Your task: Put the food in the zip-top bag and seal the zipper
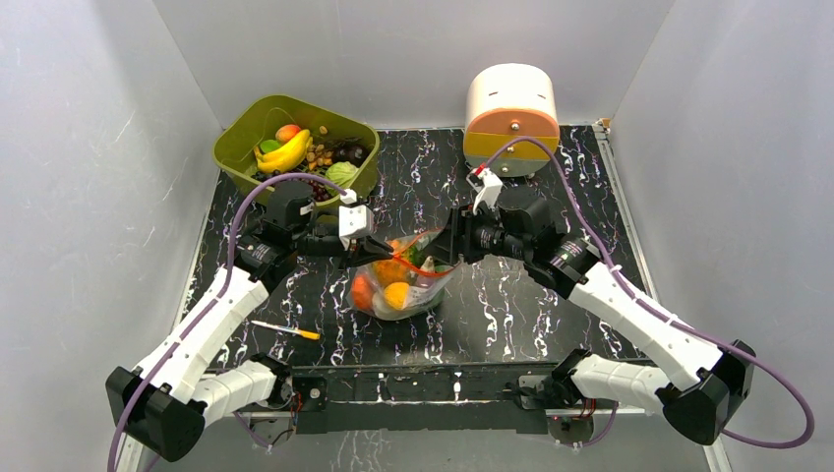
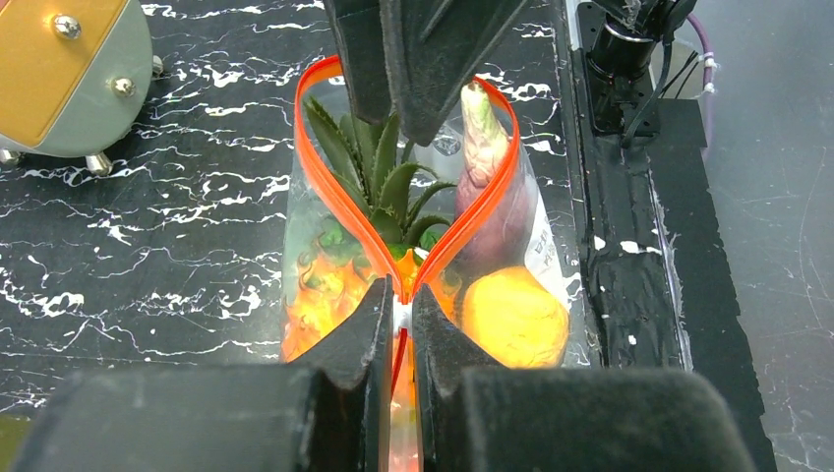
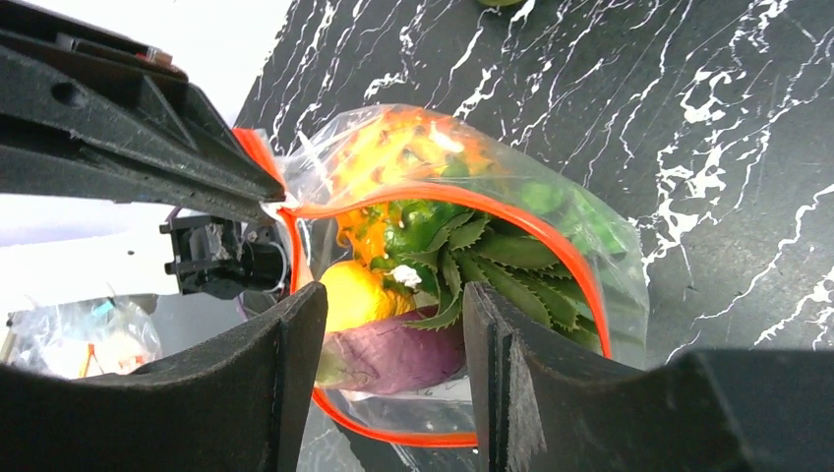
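A clear zip top bag [image 1: 418, 297] with an orange zipper rim hangs between my grippers, full of food. Its mouth gapes: green spiky leaves [image 2: 379, 177], a purple vegetable [image 3: 403, 349] and a yellow-orange fruit [image 2: 516, 313] show inside. At one end of the zipper rim [image 2: 346, 211], my left gripper is shut on the bag, pinching the two sides together there. My right gripper, its fingers parted, is at the far part of the mouth. The leaves and purple vegetable show through its gap; whether its fingers touch the bag I cannot tell.
A green bin [image 1: 226, 152] with bananas and other produce stands at the back left. A bread-box-like container [image 1: 511, 98] is at the back right. An orange-ended marker [image 1: 307, 334] lies front left. The marble tabletop right of the bag is clear.
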